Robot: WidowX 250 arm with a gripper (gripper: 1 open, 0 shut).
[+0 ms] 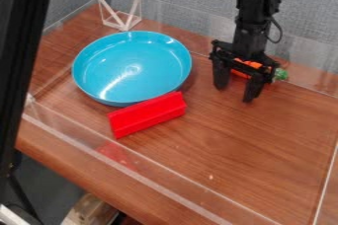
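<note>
My black gripper (235,89) is low at the back right of the wooden table, its two fingers apart, around or just in front of an orange object with a green end (279,74), like a toy carrot, which is partly hidden behind it. I cannot tell whether the fingers touch it.
A blue bowl (130,64) sits on the left, with a red block (145,114) in front of it. A white wire-like piece (121,14) is at the back left. Clear rims edge the table (238,170); its front right area is clear.
</note>
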